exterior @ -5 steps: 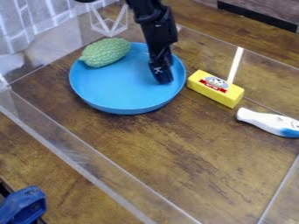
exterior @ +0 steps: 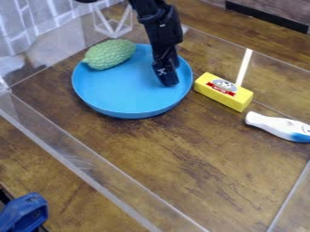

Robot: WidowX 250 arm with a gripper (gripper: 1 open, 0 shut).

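My black gripper (exterior: pixel 165 69) reaches down from the top of the view over the right half of a round blue plate (exterior: pixel 127 92), its fingers low near the plate's surface. A green, bumpy vegetable-like object (exterior: pixel 108 53) lies at the plate's back left, to the left of the gripper. Whether the fingers are open or hold anything is too dark and small to tell.
A yellow box (exterior: pixel 223 91) lies right of the plate, with a white and blue bottle-like item (exterior: pixel 277 126) farther right. A blue object (exterior: pixel 22 214) is at the lower left corner. The wooden floor in front is clear.
The gripper has shifted very slightly over the plate. The plate and the other objects look unmoved.
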